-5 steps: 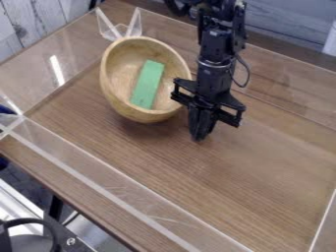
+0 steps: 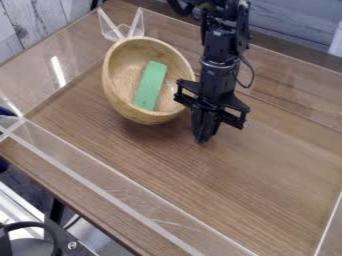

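Observation:
My black gripper (image 2: pixel 205 124) points down at the wooden table, just right of a tan bowl (image 2: pixel 118 76), with its fingertips low near the tabletop. It looks shut, with nothing visible between its fingers, though the dark tips are hard to make out. A green block (image 2: pixel 150 85) lies inside the bowl, roughly in its middle.
The wooden table (image 2: pixel 214 195) is clear in front and to the right. A white rabbit-ear shape (image 2: pixel 120 22) stands behind the bowl. A clear plastic barrier runs along the left and front edges, and dark cables lie at the lower left.

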